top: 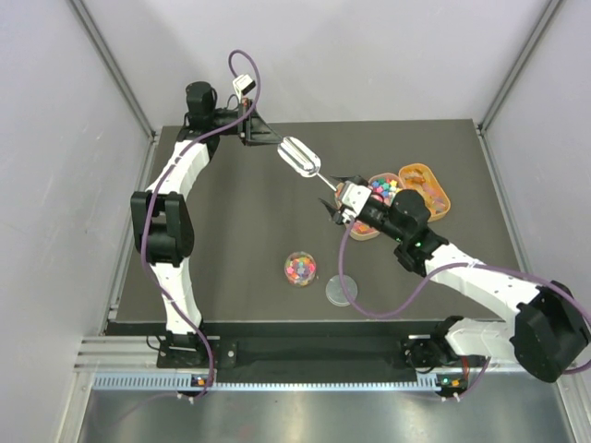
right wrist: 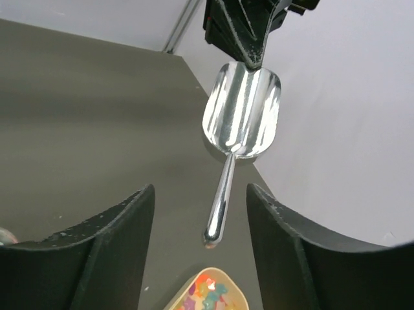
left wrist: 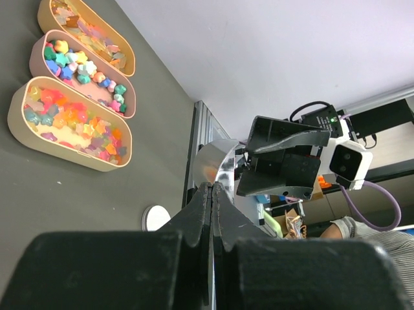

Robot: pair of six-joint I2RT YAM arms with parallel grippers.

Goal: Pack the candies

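A shiny metal scoop (top: pixel 300 157) hangs in the air with its handle slanting toward the right arm. My left gripper (top: pixel 280 141) is shut on the rim of its bowl, visible also in the right wrist view above the scoop (right wrist: pixel 239 116). My right gripper (top: pixel 332 196) stands open around the line of the handle's end, and in the right wrist view that end (right wrist: pixel 213 234) appears between its parted fingers; contact does not show. Three oblong bins hold candies: gummy ones (left wrist: pixel 71 123), star-shaped ones (left wrist: pixel 84 64) and amber ones (left wrist: pixel 90 29). A round jar (top: pixel 300 269) contains colourful candies.
A clear round lid (top: pixel 341 290) lies right of the jar. The bins stand side by side under and behind the right gripper. Bare table (top: pixel 240 221) stretches across the left and middle. Purple cables (top: pixel 346 254) loop from both arms.
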